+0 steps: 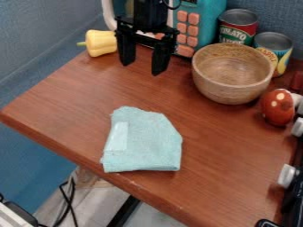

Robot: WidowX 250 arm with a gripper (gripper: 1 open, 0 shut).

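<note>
My black gripper (pixel 143 55) hangs over the back left part of the wooden table, in front of a teal toy microwave, with its two fingers apart and nothing seen between them. A yellow pepper-like object (pixel 98 42) lies to its left at the back edge. A folded light-blue cloth (pixel 142 142) lies on the front middle of the table.
A wooden bowl (pixel 231 84) sits right of the gripper, with a tomato can (pixel 236 27) and another can (pixel 275 49) behind. A red spotted object (pixel 277 109) and black items line the right edge. The table's left corner is clear.
</note>
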